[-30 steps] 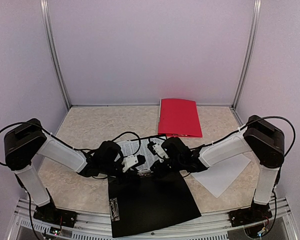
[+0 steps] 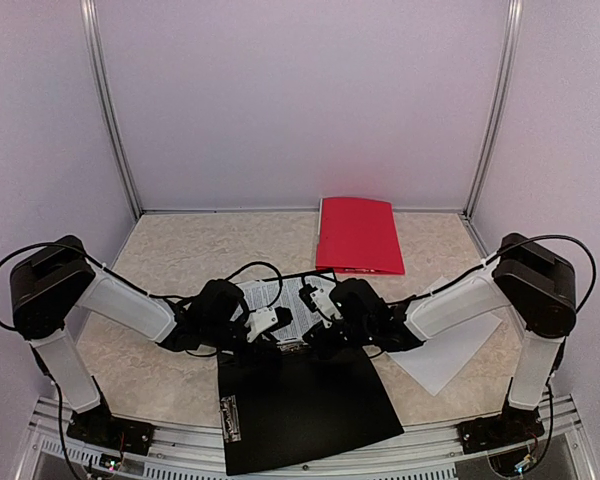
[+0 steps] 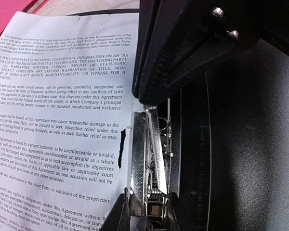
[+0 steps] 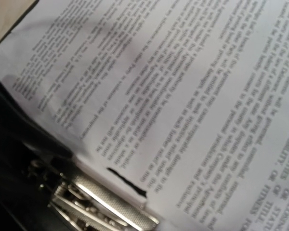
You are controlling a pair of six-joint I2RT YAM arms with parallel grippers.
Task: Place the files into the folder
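A black folder (image 2: 310, 410) lies open at the front middle, printed sheets (image 2: 280, 310) (image 3: 58, 120) (image 4: 149, 91) on its far half, with a metal clip (image 3: 137, 163) (image 4: 101, 197) along their edge. Both grippers are down at that clip from opposite sides. My left gripper has a fingertip on each side of the clip's lower end in the left wrist view; whether it grips is unclear. My right gripper (image 2: 320, 335) is by the clip; its fingers are not clearly visible in the blurred right wrist view.
A red folder (image 2: 360, 232) lies at the back right. A white sheet (image 2: 440, 355) lies at the right, under the right arm. The table's left side is clear.
Both arms and the black folder have shifted very slightly; otherwise the top view looks the same.
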